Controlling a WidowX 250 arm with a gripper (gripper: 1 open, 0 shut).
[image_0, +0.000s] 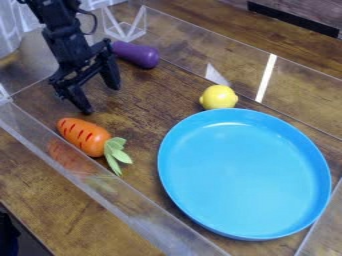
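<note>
My black gripper (86, 80) hangs at the upper left, open, with nothing seen between its fingers. An orange toy carrot (83, 135) with green leaves lies below it, apart from it, leaves toward the lower right. A purple eggplant (134, 54) lies just beyond the gripper, at its upper right.
A large blue plate (243, 172) fills the lower right. A yellow lemon (218, 97) sits above the plate. Clear plastic walls run along the edges of the wooden surface, which is bare in the middle.
</note>
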